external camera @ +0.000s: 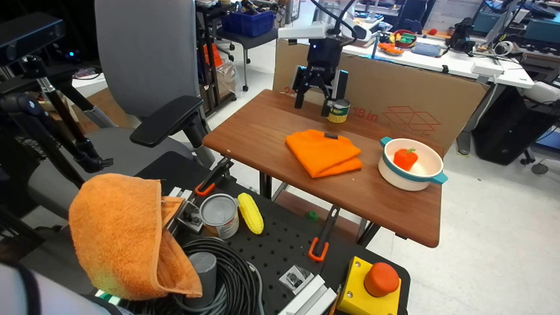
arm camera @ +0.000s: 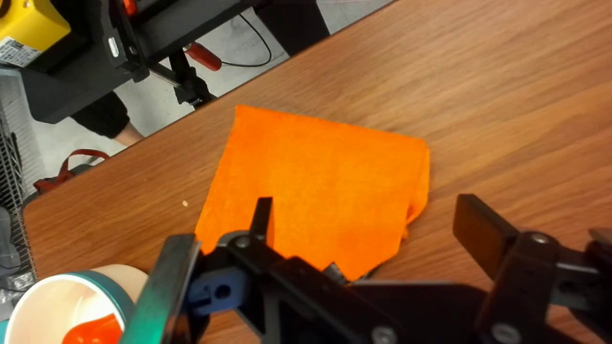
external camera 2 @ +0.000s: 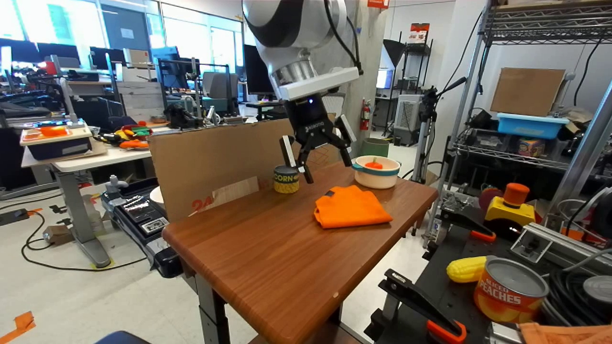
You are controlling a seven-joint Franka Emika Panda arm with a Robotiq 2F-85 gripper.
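Note:
My gripper (external camera: 313,108) hangs above the back of the wooden table, its fingers spread wide with nothing between them. In the wrist view one finger (arm camera: 261,220) overlaps the near part of the folded orange cloth (arm camera: 321,177), and the other is over bare wood. The cloth (external camera: 323,152) lies flat at mid-table, a small dark tag on its back edge. A corn can (external camera 2: 286,179) stands upright near the cardboard, close beside my gripper in the first exterior view. At the table's other end is a white pot (external camera: 403,179) with teal handles, holding an orange-red toy pepper (external camera: 405,158).
A cardboard sheet (external camera: 388,94) walls off the table's back edge. Across a gap, a black cart (external camera: 278,246) carries a toy corn cob (external camera: 250,213), a peaches can (external camera 2: 509,290) and a red-topped yellow button box (external camera: 367,294). The table's left part is bare.

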